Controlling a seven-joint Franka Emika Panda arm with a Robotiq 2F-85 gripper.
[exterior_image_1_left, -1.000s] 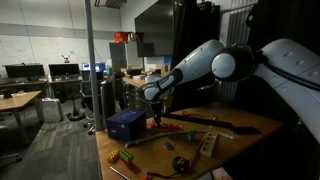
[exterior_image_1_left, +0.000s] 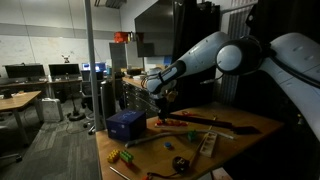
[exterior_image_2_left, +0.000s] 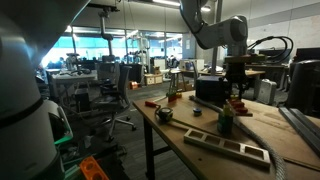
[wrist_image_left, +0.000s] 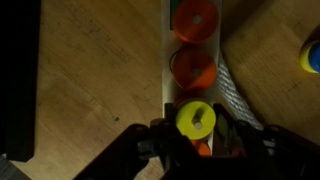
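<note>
In the wrist view my gripper is shut on a round yellow piece (wrist_image_left: 196, 119) with a pale centre, one dark finger on either side. It appears over a narrow pale rack (wrist_image_left: 181, 80) carrying orange round pieces (wrist_image_left: 193, 68) in a row. Part of another orange piece shows below the yellow one. Whether the yellow piece still touches the rack cannot be told. In exterior view 1 the gripper (exterior_image_1_left: 157, 102) hangs over the far part of the table, right of a blue box (exterior_image_1_left: 127, 124); its fingers are too small and dark to read there.
A yellow-and-blue round item (wrist_image_left: 312, 57) lies at the right edge of the wrist view. Several small coloured items and long tools are spread over the table. A slotted wooden tray (exterior_image_2_left: 226, 151) and a dark bottle-like object (exterior_image_2_left: 225, 122) stand near the table's front edge.
The wrist and gripper have risen slightly and shifted a little right in exterior view 1. The blue box and the items on the table look unmoved.
</note>
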